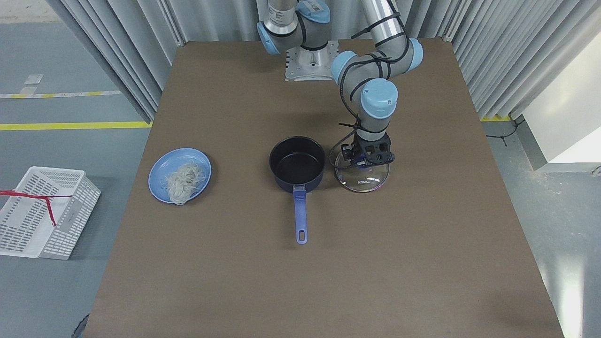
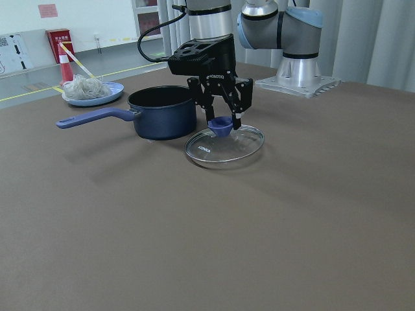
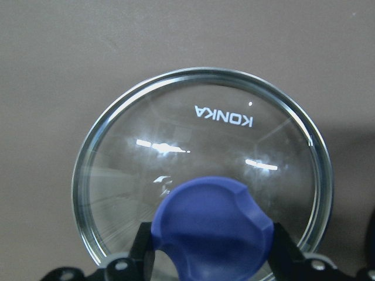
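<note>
My gripper (image 2: 224, 116) is low over the glass lid (image 1: 363, 184), its fingers on either side of the blue knob (image 3: 212, 228); in the wrist view they sit against the knob's sides, so it looks shut on it. The lid (image 2: 224, 148) rests at or very close to the table, beside the dark blue saucepan (image 1: 297, 161), whose blue handle (image 1: 301, 219) points toward the front camera. The pan (image 2: 162, 120) is uncovered and looks empty from above.
A blue plate (image 1: 160, 172) with pale stringy material (image 1: 184, 182) stands to the left on the brown table (image 1: 321, 281). A white basket (image 1: 73, 225) is on the floor left of the table. The table's front half is clear.
</note>
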